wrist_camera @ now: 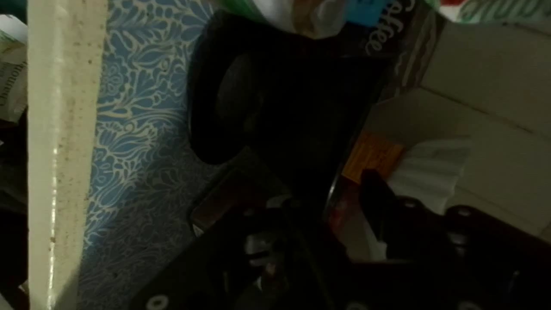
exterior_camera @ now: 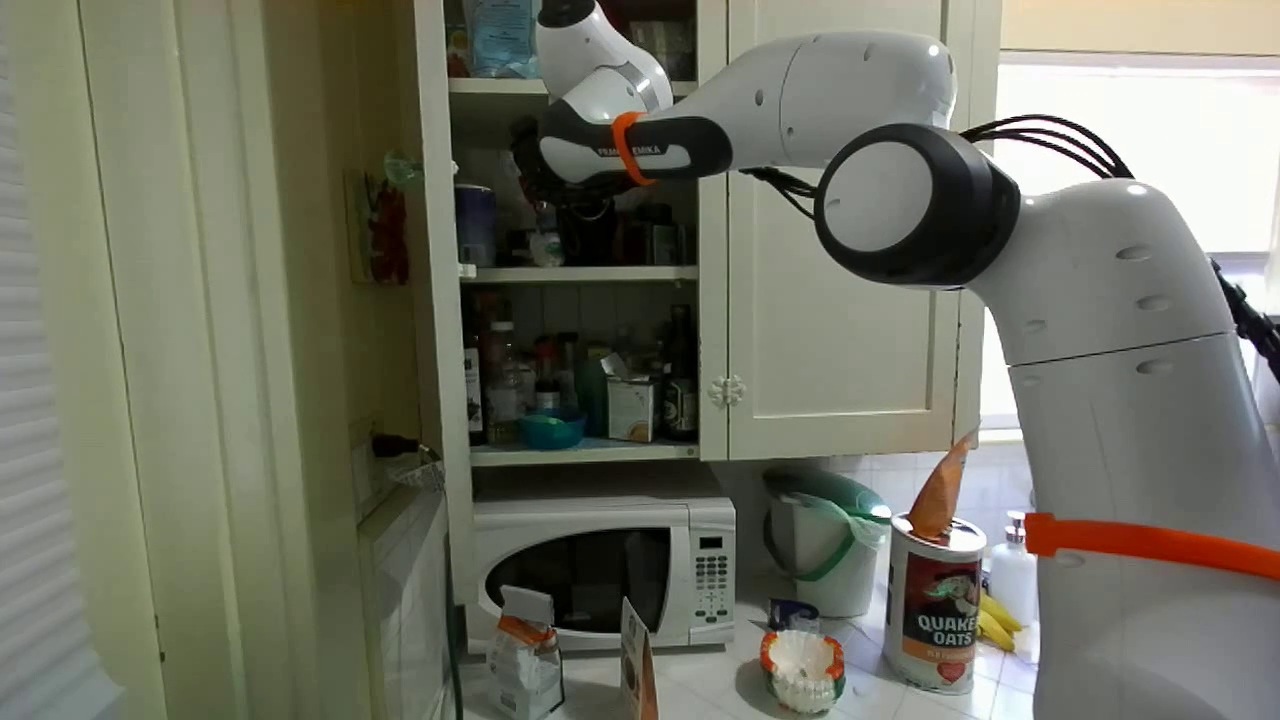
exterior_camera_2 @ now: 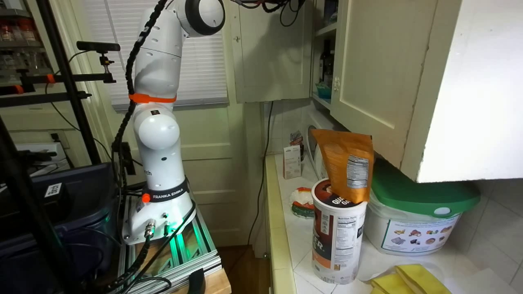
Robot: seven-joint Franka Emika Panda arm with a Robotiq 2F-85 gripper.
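Note:
A black mug-like vessel (wrist_camera: 315, 113) with a thick looped handle fills the middle of the wrist view. It stands on a shelf liner with a blue floral pattern (wrist_camera: 129, 88). My gripper is dark against it, its fingers apart. The vessel's pale-lit edge shows in the gap; whether either finger touches it is too dark to tell. From exterior view 1, the arm reaches into the open cabinet's middle compartment, and the gripper (exterior_camera: 573, 198) is a dark shape just above the dark vessel (exterior_camera: 590, 238). In exterior view 2 the gripper is out of frame.
A coffee package (wrist_camera: 385, 31) and a white-and-green packet (wrist_camera: 496, 9) crowd the vessel. A small dark box (wrist_camera: 222, 201) lies beside the fingers, with an orange box (wrist_camera: 373, 155) behind. The shelf's front edge (wrist_camera: 62, 155) runs along the left. A cabinet door (exterior_camera: 840, 264) stands right.

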